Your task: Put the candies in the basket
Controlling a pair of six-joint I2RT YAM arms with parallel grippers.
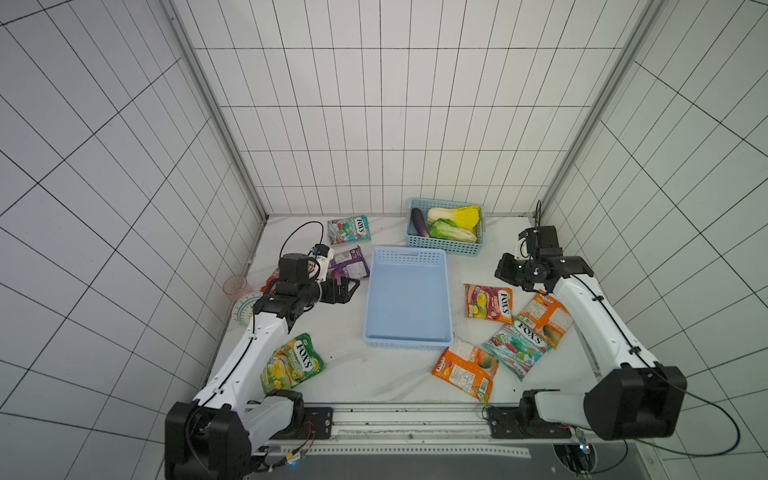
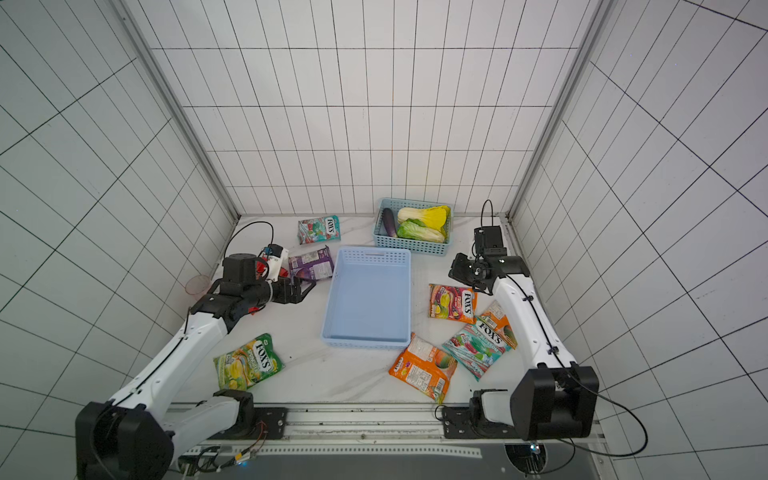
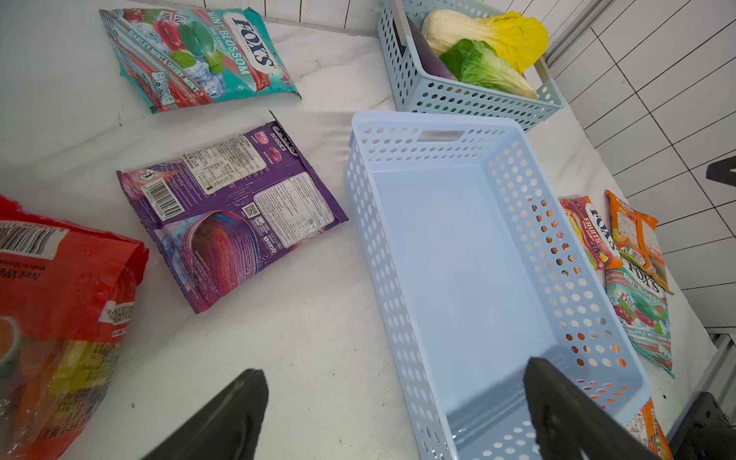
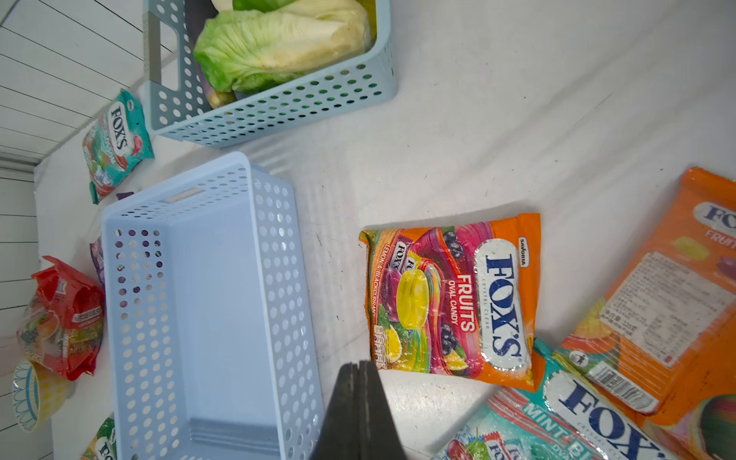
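The empty light-blue basket (image 1: pixel 409 296) stands mid-table. Right of it, an orange-pink Fox's Fruits bag (image 4: pixel 452 303) lies flat, apart from my right gripper, which is shut with nothing showing between its fingers. To its front right are a teal mint bag (image 1: pixel 517 347) and an orange bag (image 4: pixel 667 299), their edges overlapping; another orange bag (image 1: pixel 466 369) lies at the basket's front right corner. On the left are a purple bag (image 3: pixel 234 211), a teal bag (image 3: pixel 199 55), a red bag (image 3: pixel 61 329) and a yellow-green bag (image 1: pixel 293 362). My left gripper hangs open and empty above the table.
A second blue basket (image 1: pixel 445 246) holding an eggplant and leafy vegetables stands behind the empty one. A patterned cup (image 4: pixel 34 395) stands by the red bag. Bare table shows in front of the left gripper and behind the fruits bag.
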